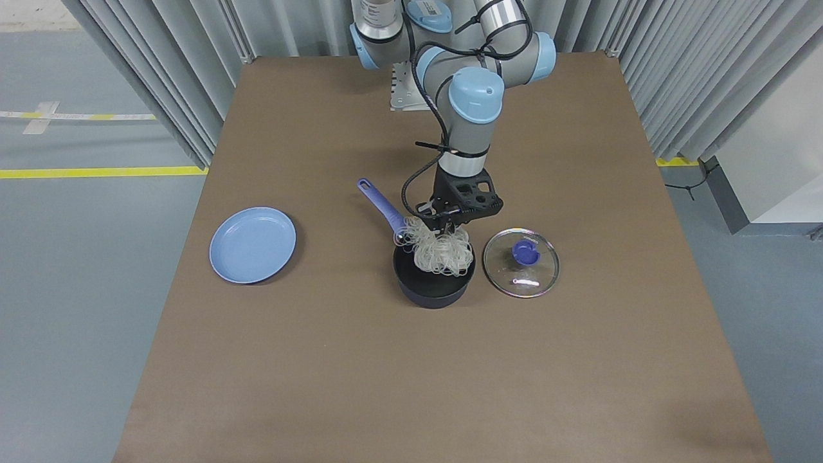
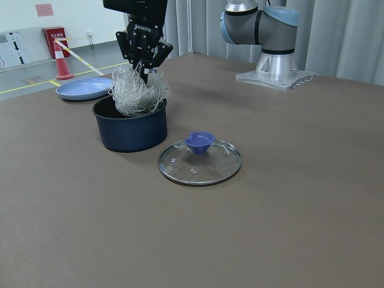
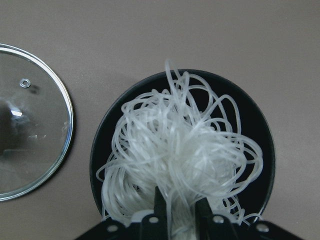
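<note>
A clump of white translucent noodles (image 1: 440,253) hangs in my gripper over and into the dark saucepan (image 1: 429,292), some strands spilling past its rim. The gripper is shut on the noodles at their upper part, just above the pan, as the left view (image 2: 144,65) also shows. The pan's purple handle (image 1: 379,201) points toward the back left. A glass lid (image 1: 509,270) with a blue knob (image 1: 525,251) lies on the table just right of the pan.
An empty blue plate (image 1: 252,244) sits to the left on the brown table (image 1: 432,378). The front half of the table is clear. The arm's base plate stands at the back edge, before grey curtains.
</note>
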